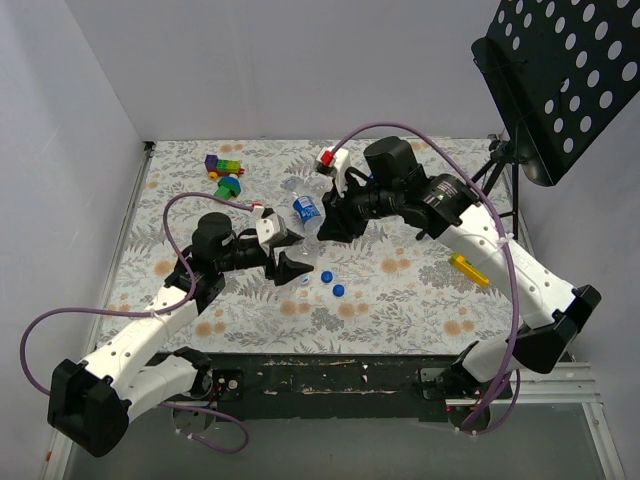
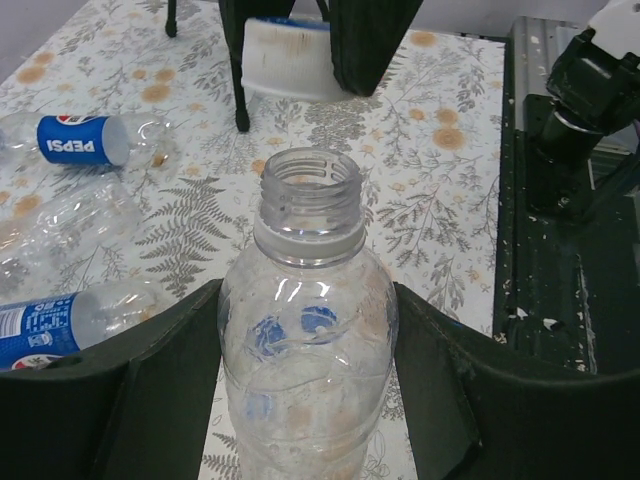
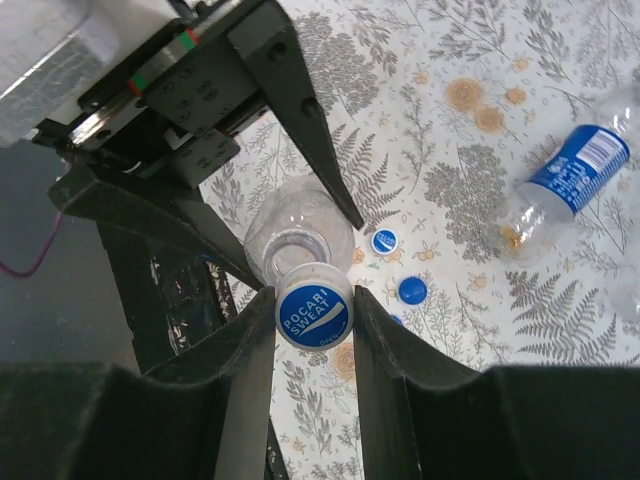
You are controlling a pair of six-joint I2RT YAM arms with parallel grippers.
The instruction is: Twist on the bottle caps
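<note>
My left gripper is shut on the clear bottle (image 2: 305, 345), just below its shoulder. The bottle's threaded mouth (image 2: 311, 168) is bare. My right gripper is shut on a white cap with a blue lettered top (image 3: 314, 316). In the left wrist view this cap (image 2: 292, 62) is above and beyond the mouth, with a clear gap between them. From the top view, the right gripper (image 1: 336, 232) is right of the bottle and the left gripper (image 1: 285, 262) is at its left. Loose caps lie on the table: two blue ones (image 3: 412, 290) and one white-and-blue (image 3: 384, 241).
A blue-labelled Pepsi bottle (image 2: 80, 140) and other clear bottles (image 2: 75, 228) lie behind the grippers. Toy blocks (image 1: 228, 187) are at the back left, a yellow object (image 1: 469, 270) at the right. The table's front is mostly clear.
</note>
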